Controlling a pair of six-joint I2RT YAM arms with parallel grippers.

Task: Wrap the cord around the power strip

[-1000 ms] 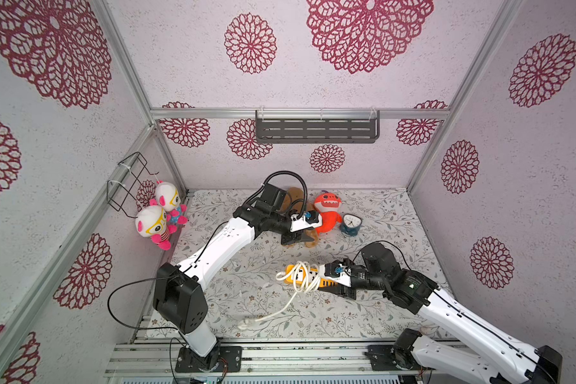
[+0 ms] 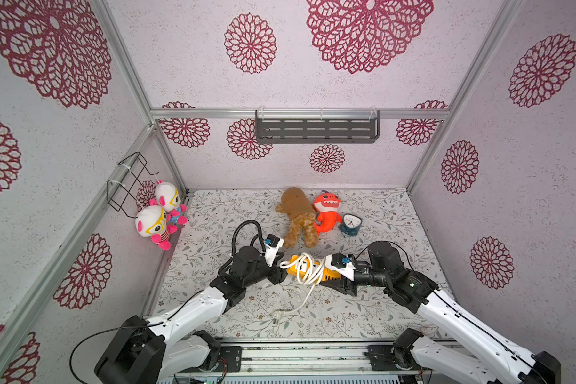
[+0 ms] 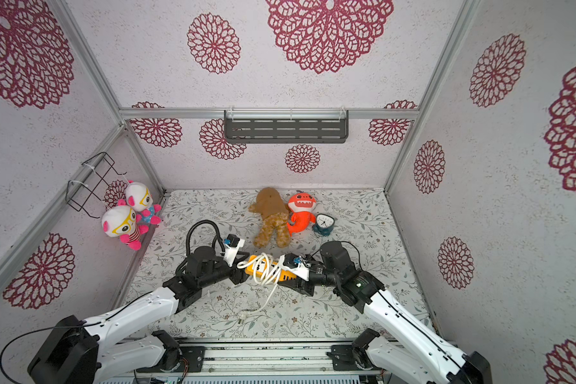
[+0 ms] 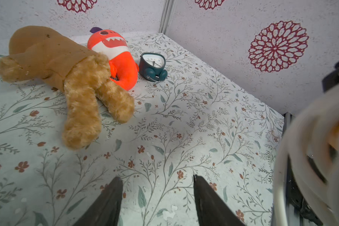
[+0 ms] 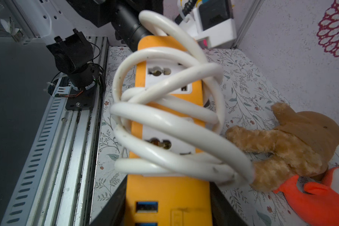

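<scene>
The orange power strip (image 5: 167, 194) is raised near the table's middle, white cord (image 5: 177, 128) looped loosely several times round it. My right gripper (image 2: 336, 276) is shut on its right end. Just left of the strip is my left gripper (image 2: 276, 274), open, with bare table between its fingers in the left wrist view; the cord loops sit close to its right. The cord's tail hangs down to the plug (image 2: 277, 313) in front.
A brown plush toy (image 2: 297, 211), an orange shark plush (image 2: 327, 211) and a clock (image 2: 350, 224) stand at the back. Two pink-and-white plush toys (image 2: 152, 224) are at the left wall.
My left gripper has swung down and toward the front, from above the brown plush to beside the strip. The strip has risen slightly, and the cord's tail has shifted right.
</scene>
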